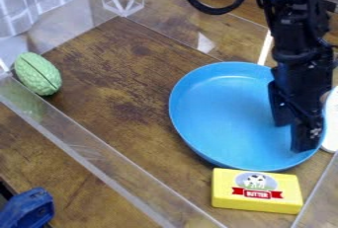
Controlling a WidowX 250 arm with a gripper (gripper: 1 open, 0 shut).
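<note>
The black gripper (297, 123) reaches down from the top right over the right part of a blue plate (222, 123). Its fingertips are low, near the plate's right side, and appear to stand open, with no object visible between them. The plate looks empty apart from what the gripper covers. A yellow butter box (256, 200) lies just below the plate, toward the front.
A green cabbage-like toy (38, 73) sits at the left. A blue object (24, 210) is at the lower left, and a white item (330, 123) at the right edge. Clear barriers border the wooden floor, which is free at middle left.
</note>
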